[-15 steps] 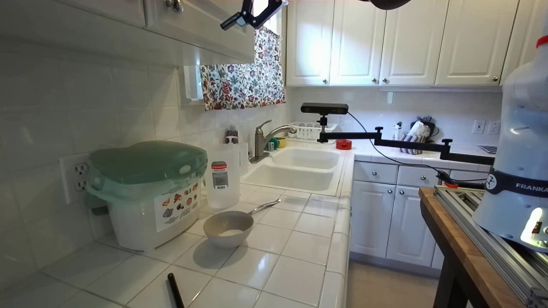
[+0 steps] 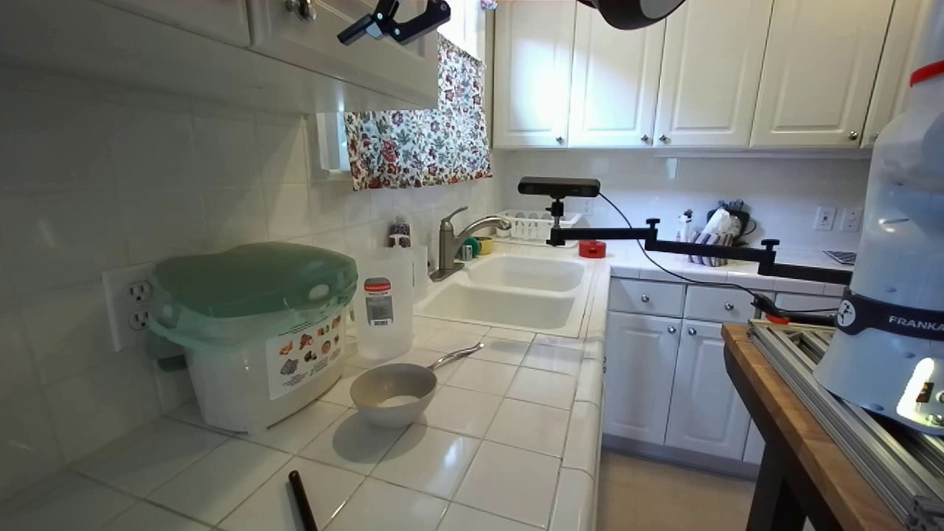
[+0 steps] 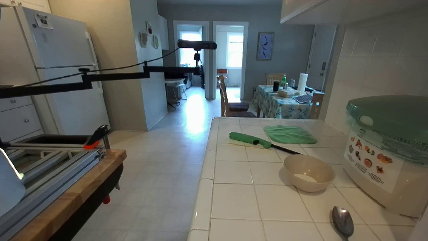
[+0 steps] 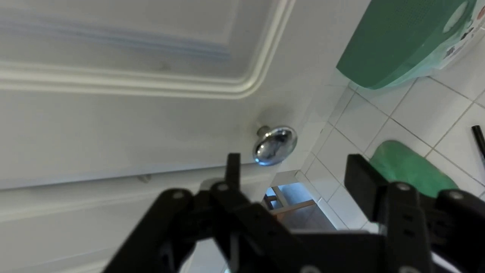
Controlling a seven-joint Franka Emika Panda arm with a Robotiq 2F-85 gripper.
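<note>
A shiny round knob (image 4: pixel 275 146) sticks out from the white cabinet door (image 4: pixel 150 123) in the wrist view. My gripper has its two black fingers spread apart, with nothing held between them. Seen from the wrist, the knob lies just beyond the gap, nearer the left fingertip; contact with it does not show. At the top of exterior view 1, the gripper (image 2: pixel 380 26) hangs in front of the upper cabinet, to the right of its knob (image 2: pixel 301 9). Exterior view 2 does not show the gripper.
Below on the tiled counter stand a green-lidded bin (image 2: pixel 257 345), a clear bottle (image 2: pixel 385 310) and a bowl (image 2: pixel 394 394). A spoon (image 3: pixel 343 221), a green-handled utensil (image 3: pixel 250 139) and a green cloth (image 3: pixel 289 134) also lie there. A camera arm (image 2: pixel 703 245) reaches across on the right.
In exterior view 1 my gripper has moved left, toward the upper cabinet's knob, and turned slightly. The things on the counter have stayed in place.
</note>
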